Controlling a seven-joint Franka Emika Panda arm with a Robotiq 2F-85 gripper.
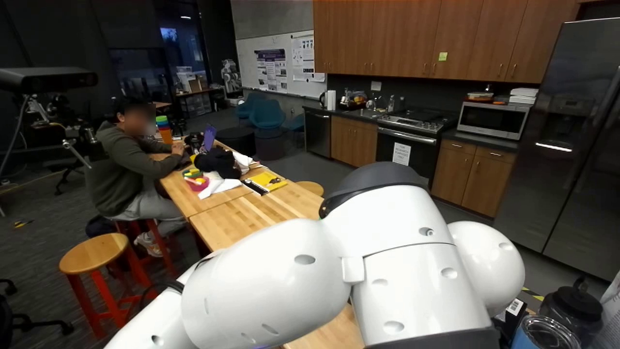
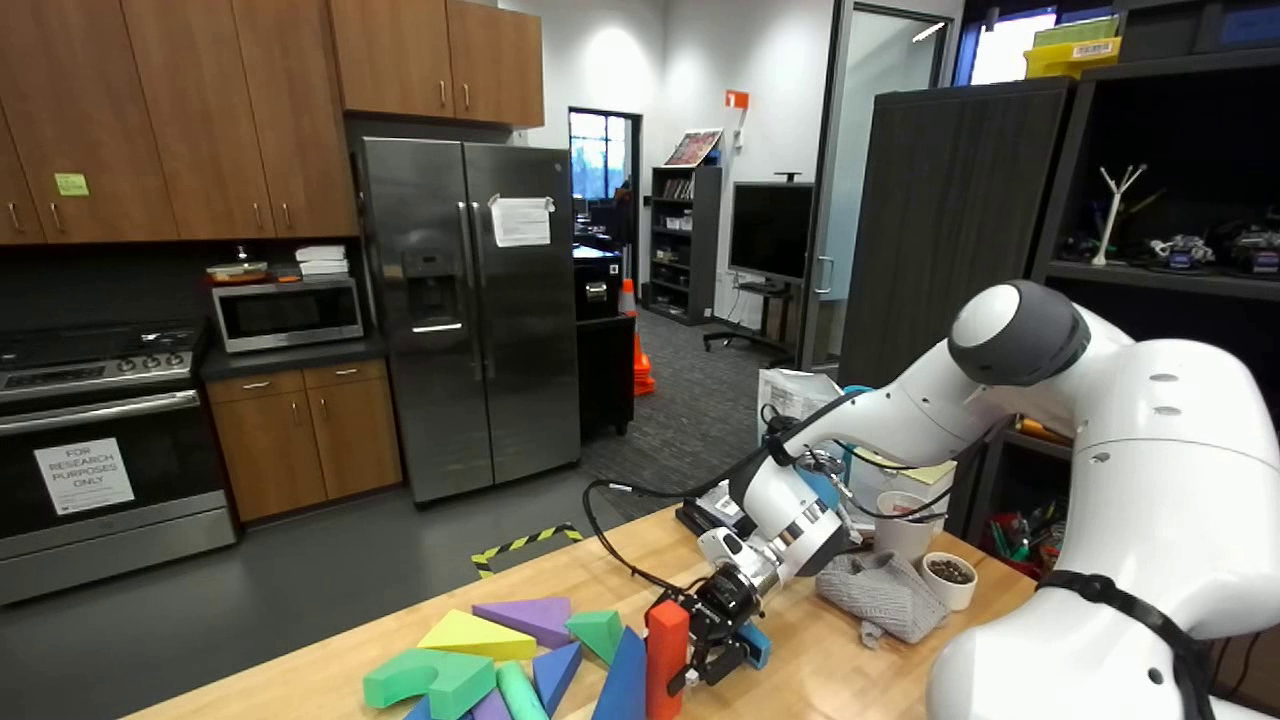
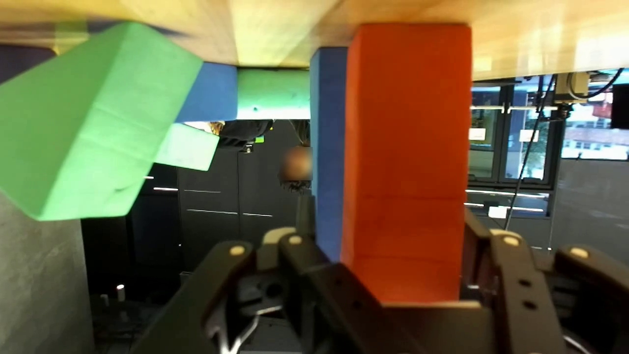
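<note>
An upright red block (image 3: 408, 159) fills the middle of the wrist view, its base on the wooden table. My gripper is part open, with its fingers on either side of this block. The right finger is close against the block's side, while a strip of blue shows between the left finger and the block; contact is hard to judge. In exterior view 2 the gripper (image 2: 708, 636) is low over the table, just behind the red block (image 2: 666, 660). A blue block (image 2: 624, 678) stands right beside it. Exterior view 1 hides the gripper behind the arm.
Loose blocks lie close by: a green arch (image 2: 432, 678), a yellow triangle (image 2: 477, 634), a purple triangle (image 2: 528, 616) and a green block (image 2: 596, 630). A grey cloth (image 2: 882, 590) and a white cup (image 2: 949, 580) are on the arm's side. A person sits at the far table end.
</note>
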